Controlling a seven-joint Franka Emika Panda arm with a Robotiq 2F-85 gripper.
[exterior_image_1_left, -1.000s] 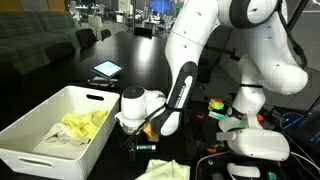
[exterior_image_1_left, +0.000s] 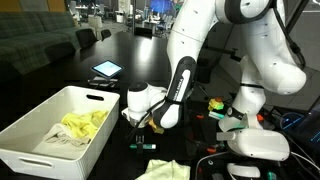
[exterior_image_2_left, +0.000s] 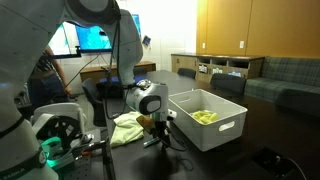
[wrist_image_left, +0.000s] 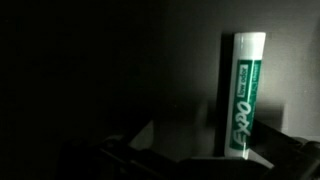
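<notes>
A green and white EXPO marker (wrist_image_left: 243, 95) lies on the dark table, its white end pointing up in the wrist view. The lower end of the marker is between the fingers of my open gripper, nearer the right one. From the first exterior view, the marker (exterior_image_1_left: 143, 146) shows flat on the tabletop just below my gripper (exterior_image_1_left: 143, 127). In the second exterior view my gripper (exterior_image_2_left: 161, 133) hangs low over the table, and the marker is hard to make out there.
A white box (exterior_image_1_left: 32, 158) with yellow and whitish cloths (exterior_image_1_left: 84, 124) inside stands to the left. A pale yellow cloth (exterior_image_1_left: 167, 170) lies on the near table edge. A tablet-like item (exterior_image_1_left: 106, 69) rests farther back. A cable (exterior_image_2_left: 291, 165) trails across the right side.
The wrist has shifted slightly sideways at the same height. The marker appears not to have moved.
</notes>
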